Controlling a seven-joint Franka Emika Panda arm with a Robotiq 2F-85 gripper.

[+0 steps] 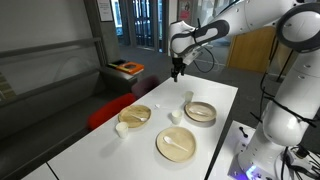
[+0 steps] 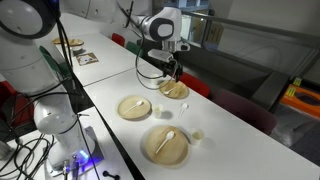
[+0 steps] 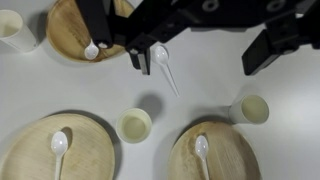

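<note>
My gripper stands open high above the white table, with nothing between its fingers. In the wrist view, a loose white spoon (image 3: 169, 74) lies on the table below the gap, nearer the left finger. Two pale round plates, one lower left (image 3: 92, 160) and one lower right (image 3: 232, 155), each carry a white spoon. A third plate (image 3: 62, 28) at the top left is partly covered by the gripper and also has a spoon. Pale cups stand beside the plates: one in the middle (image 3: 134, 125), one at right (image 3: 255, 109), one at far left (image 3: 15, 30).
A dark sofa (image 1: 60, 85) runs along the table's left side in the first exterior view. The near left stretch of the table (image 1: 75, 160) is bare. The robot's base (image 1: 265, 158) sits at the right edge.
</note>
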